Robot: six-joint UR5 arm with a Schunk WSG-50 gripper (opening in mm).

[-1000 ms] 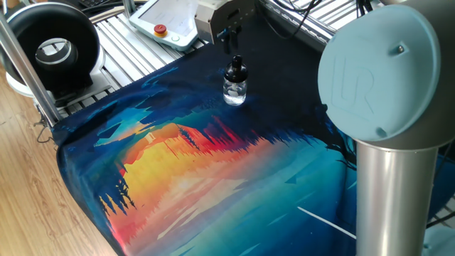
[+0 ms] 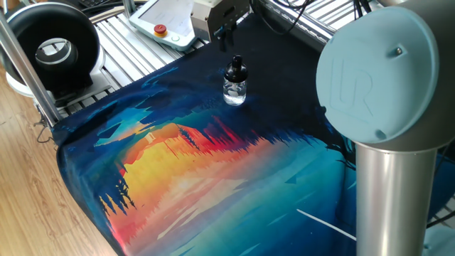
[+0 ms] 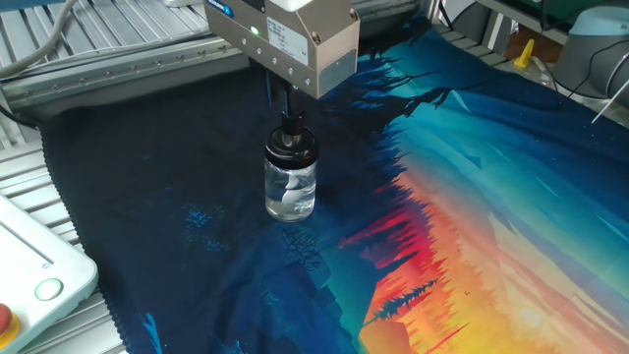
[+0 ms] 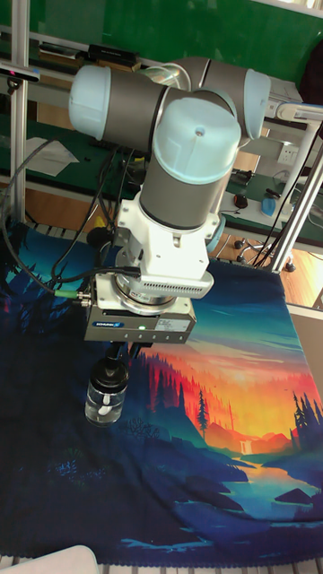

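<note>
A clear glass bottle (image 2: 234, 92) with a black cap and black knob stands upright on the dark part of the cloth. The second view shows the same bottle (image 3: 292, 192) with clear liquid or something pale inside. My gripper (image 2: 225, 44) hangs just above and behind it in the first view, its dark fingers pointing down with a narrow gap between them. Nothing shows held there. From the second view, the gripper (image 3: 280, 101) overlaps the line of the knob, so contact is hard to judge. In the third view the bottle (image 4: 105, 402) partly hides the fingertips.
A printed landscape cloth (image 2: 206, 192) covers the table, largely clear around the bottle. A teach pendant (image 2: 167, 20) with a red button lies beyond its edge. A black round object (image 2: 53, 50) stands at the left corner.
In the first view my gripper has shifted slightly left and up, and the arm's joint cover slightly left. The bottle has stayed in place.
</note>
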